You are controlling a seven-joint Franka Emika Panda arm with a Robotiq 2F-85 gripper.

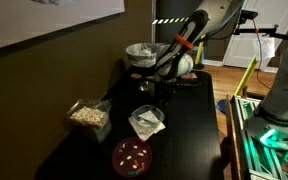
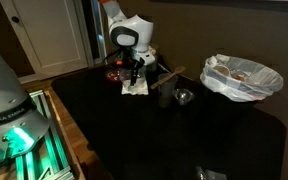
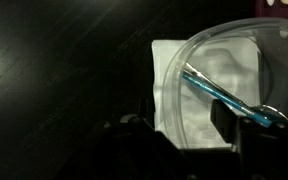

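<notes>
A clear plastic container (image 1: 144, 120) rests on a white napkin (image 1: 158, 127) in the middle of the dark table. In the wrist view a metal utensil with a blue part (image 3: 216, 88) lies inside the clear container (image 3: 170, 92), and the napkin (image 3: 168, 50) shows beneath. My gripper is open over the container's near side, one dark finger on either side of the rim in that view. Whether the fingers touch the rim cannot be told. In exterior view 2 the arm (image 2: 132, 35) reaches over the napkin (image 2: 135, 86).
A dark red plate (image 1: 131, 157) with small bits on it sits close to the container. Beyond the arm stands a lined white basket (image 1: 142, 55); a bag of pale pieces (image 1: 87, 114) is by the wall. A small metal bowl (image 2: 184, 96) and a wooden spoon (image 2: 170, 76) are nearby.
</notes>
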